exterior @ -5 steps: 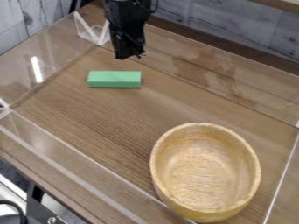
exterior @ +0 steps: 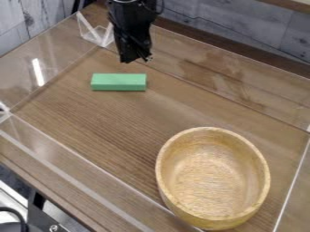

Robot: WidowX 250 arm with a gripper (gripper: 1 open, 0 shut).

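My black gripper [exterior: 136, 54] hangs over the back of the wooden table, shut, with nothing visible between its fingers. Below and slightly left of it, apart from it, a green rectangular block [exterior: 119, 82] lies flat on the wood. A round pale wooden bowl [exterior: 212, 179] sits empty at the front right.
The wooden tabletop [exterior: 97, 136] is bare through the middle, left front and back right. A marbled wall [exterior: 242, 45] runs along the back. Cables and dark items lie beyond the table's lower left edge.
The gripper has shifted only slightly over the last second, staying above and behind the green block. The block and bowl have not moved.
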